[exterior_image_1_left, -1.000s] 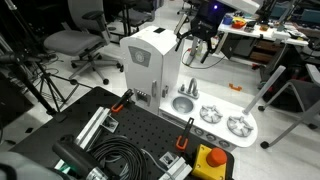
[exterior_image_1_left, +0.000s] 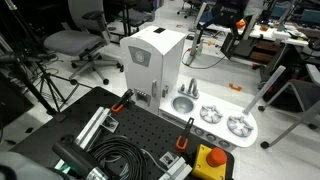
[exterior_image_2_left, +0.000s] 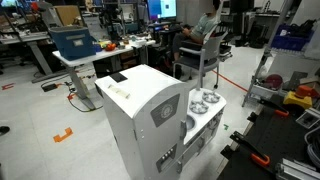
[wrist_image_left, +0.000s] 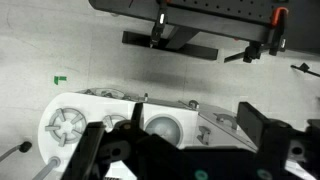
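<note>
High over the toy kitchen, my gripper (exterior_image_1_left: 213, 46) hangs open, its black fingers spread wide with nothing seen between them. From the wrist, the round sink basin (wrist_image_left: 163, 128) shows below the gap between the dark fingers. A faucet (exterior_image_1_left: 192, 88) rises behind the basin. To the right of the basin, the white counter (exterior_image_1_left: 222, 108) carries two grey burners (exterior_image_1_left: 239, 126). A tall white cabinet (exterior_image_1_left: 150, 62) stands at the sink's other side. The basin is partly hidden behind that cabinet (exterior_image_2_left: 150, 115) in the second exterior view.
The dark table (exterior_image_1_left: 150, 130) in front holds coiled black cables (exterior_image_1_left: 118, 158), orange-handled clamps and a yellow box with a red button (exterior_image_1_left: 212, 158). Office chairs (exterior_image_1_left: 75, 40) stand behind. Bare floor (exterior_image_2_left: 60, 140) lies beside the cabinet.
My gripper has shifted to the right and somewhat upward in exterior view 1, away from the cabinet side. The toy kitchen and the table items look unmoved.
</note>
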